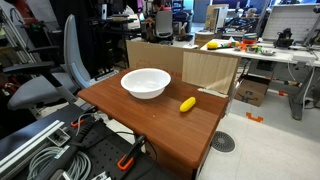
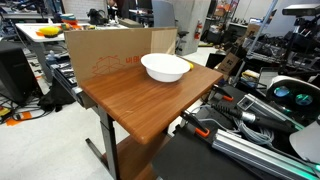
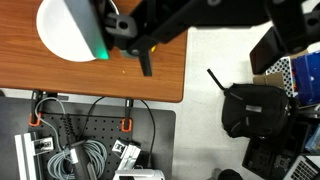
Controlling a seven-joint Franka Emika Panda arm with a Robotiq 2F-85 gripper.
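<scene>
A white bowl sits on the brown wooden table, left of its middle in exterior view 1. To its right lies a yellow elongated object, perhaps a toy banana or corn. Exterior view 2 shows the bowl near the far end of the table, largely blocking the yellow object. From above, in the wrist view, my gripper stands open over the table, its dark fingers apart and nothing seen held. The bowl is partly covered by one finger; a bit of yellow shows beside the same finger.
A cardboard screen lines one long side of the table. Along the opposite side run a dark platform with metal rails, orange-handled clamps and coiled cables. A black bag lies on the floor. Much of the tabletop is bare.
</scene>
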